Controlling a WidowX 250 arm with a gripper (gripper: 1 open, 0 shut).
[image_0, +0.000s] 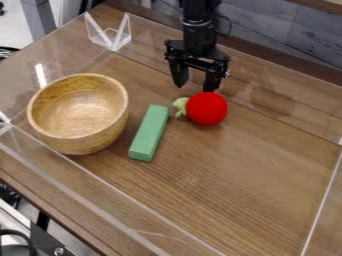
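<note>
My black gripper is low at the top centre, open, its fingers spread just behind a red tomato-like object with a pale green stem end. A green bar lies to the lower left of the red object. A wooden bowl stands at the left.
A clear plastic V-shaped holder stands at the top left. The wooden table is clear to the right and toward the front.
</note>
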